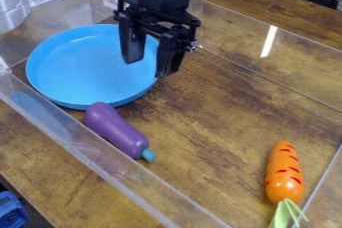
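The black gripper (152, 42) hangs over the right part of a blue bowl (74, 72) in the upper middle of the camera view, its fingers pointing down. It holds nothing, and its fingers are apart. A purple toy eggplant (118, 132) lies below the bowl. An orange toy carrot with pale green leaves (283, 172) lies at the lower right.
Clear plastic walls (94, 172) border the wooden work surface (201, 152). The right of the surface is clear apart from the carrot. A small blue object (8, 210) sits outside at the lower left.
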